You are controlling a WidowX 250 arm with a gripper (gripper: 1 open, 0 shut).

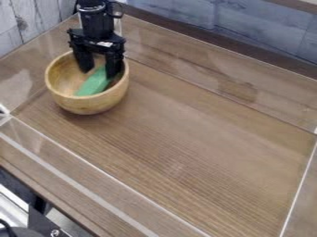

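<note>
A round wooden bowl [66,95] sits on the left part of the wooden table. An elongated green object [93,82] lies inside it, its upper part partly hidden. My black gripper [96,57] reaches down from the top of the view over the bowl's back part, at the upper end of the green object. The fingers are dark and small; whether anything is between them is hard to see.
The table is bare to the right of the bowl and in front of it. A pale edge runs along its front and right sides, with a grey wall at the upper left.
</note>
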